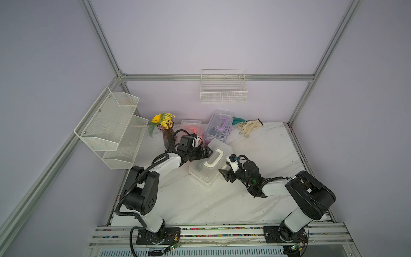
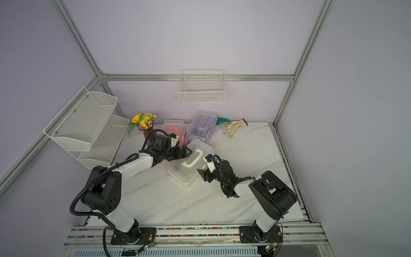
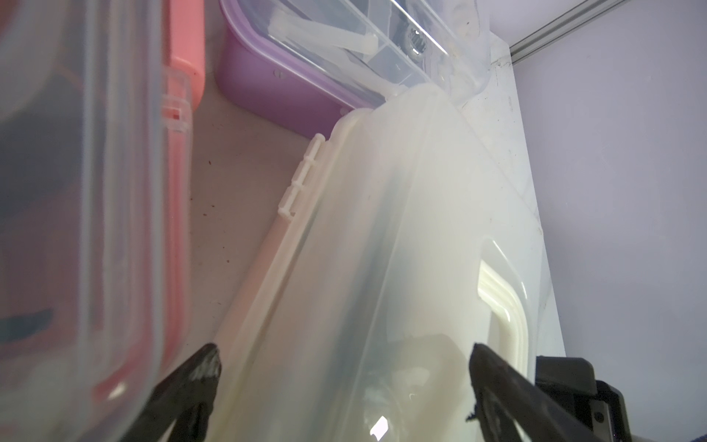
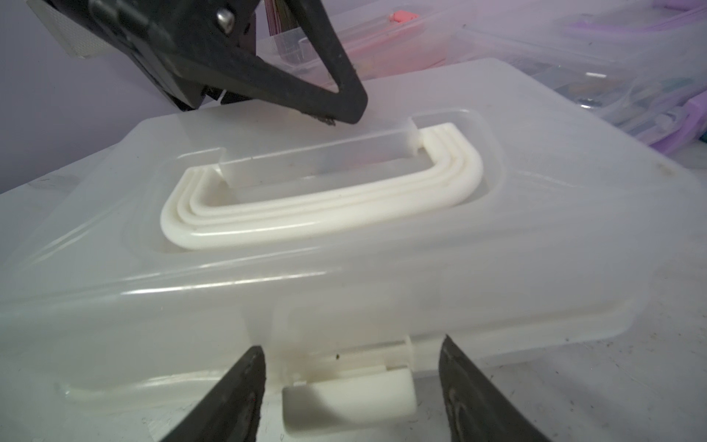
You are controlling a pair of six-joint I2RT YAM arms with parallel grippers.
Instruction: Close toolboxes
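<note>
A translucent white toolbox [image 1: 201, 169] lies tilted lengthwise mid-table, its white handle [image 4: 324, 221] folded into the lid. My left gripper [image 1: 204, 152] hovers at its upper left, fingers spread over the lid in the left wrist view. My right gripper is at its near right side, fingers apart either side of the white latch [image 4: 349, 401]. A pink toolbox [image 3: 73, 221] and a purple toolbox [image 3: 280, 88] sit behind, lids down; their latches are hard to judge.
A vase of flowers [image 1: 168, 139] stands at back left beside a wall rack [image 1: 107, 120]. Gloves [image 1: 250, 127] lie at back right. The front and right of the table are mostly clear.
</note>
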